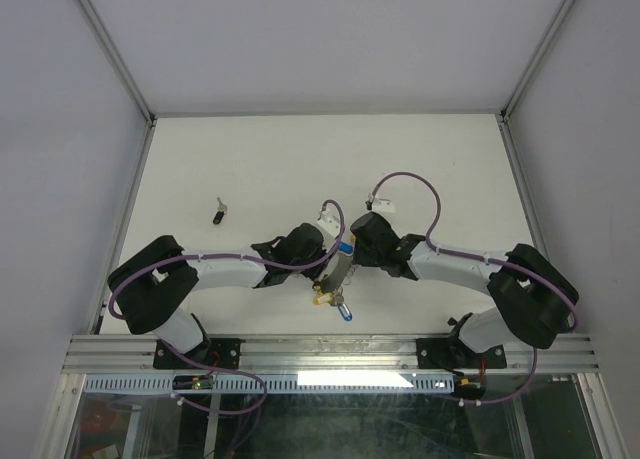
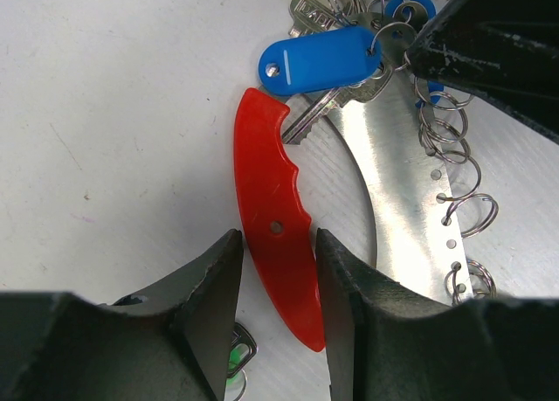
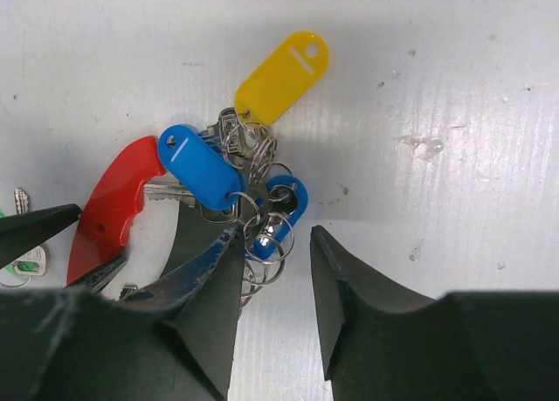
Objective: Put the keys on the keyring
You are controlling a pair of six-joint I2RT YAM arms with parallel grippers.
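The keyring is a grey metal plate [image 2: 376,156] with a red curved edge strip [image 2: 272,204] and several small wire rings [image 2: 450,130] along its other side. My left gripper is shut on the red strip. Keys lie bunched at the plate's end, with a blue tag [image 3: 199,168], a second blue tag [image 3: 279,217] and a yellow tag [image 3: 282,76]. My right gripper stands open over the wire rings and the second blue tag, one finger on either side in the view. Whether it touches a ring, I cannot tell.
A key with a black tag [image 1: 219,213] lies apart on the white table at the left. A small green-and-black item [image 2: 238,356] lies near my left fingers. Both arms are close together; the back of the table [image 1: 330,149] is clear.
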